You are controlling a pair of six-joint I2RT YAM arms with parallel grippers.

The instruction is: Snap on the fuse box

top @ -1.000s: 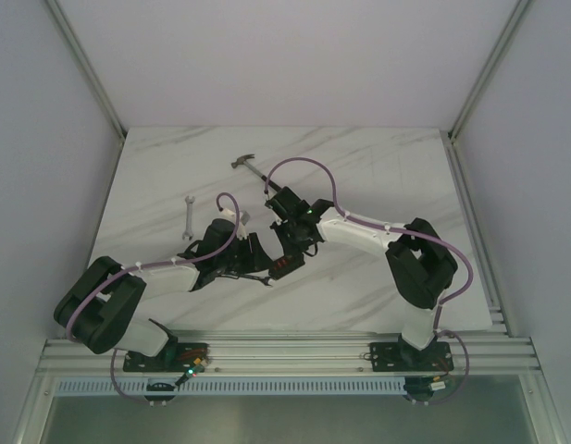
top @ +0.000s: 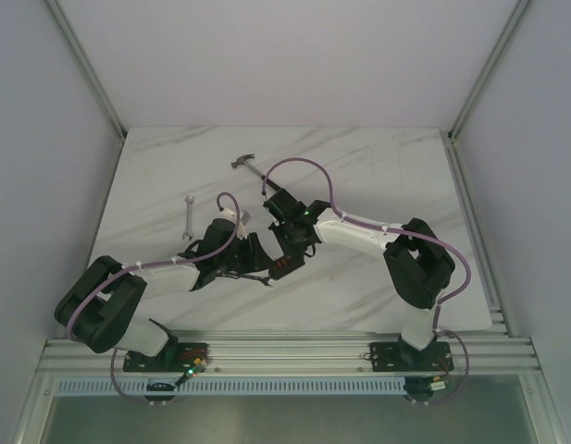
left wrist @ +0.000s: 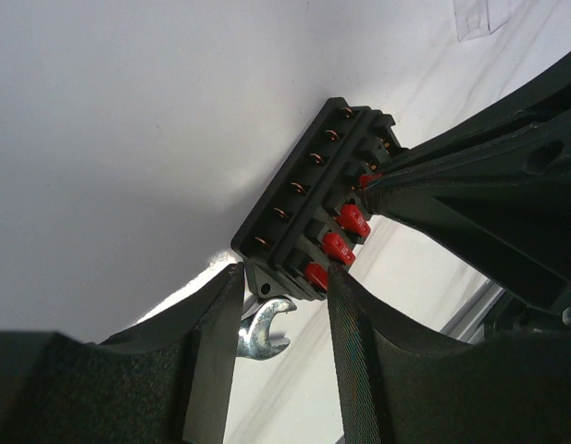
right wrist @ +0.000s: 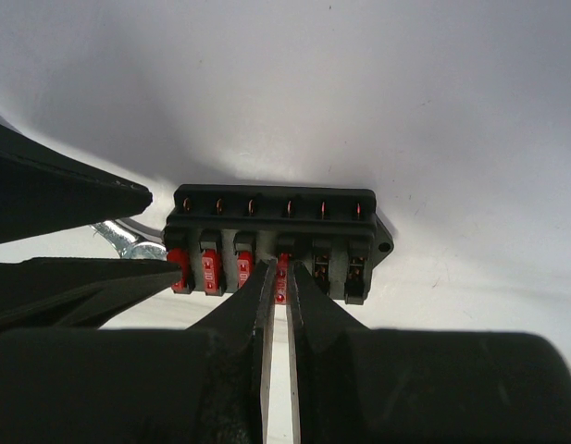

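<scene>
The black fuse box point(top: 287, 265) lies on the marble table, with red fuses in part of its lower row and empty slots at one end in the right wrist view. My right gripper is over the box, its fingertips close together at a red fuse point(right wrist: 244, 268); whether they grip it is unclear. My left gripper is beside the box's end, fingertips apart, with nothing seen held between them. Its fingers also show at the left of the right wrist view.
A hammer point(top: 251, 166) lies behind the arms, a wrench point(top: 189, 216) at left, and a chrome wrench point(left wrist: 257, 338) beside the box's end. The back right of the table is clear.
My right arm has shifted very slightly over the fuse box. The left arm looks unchanged.
</scene>
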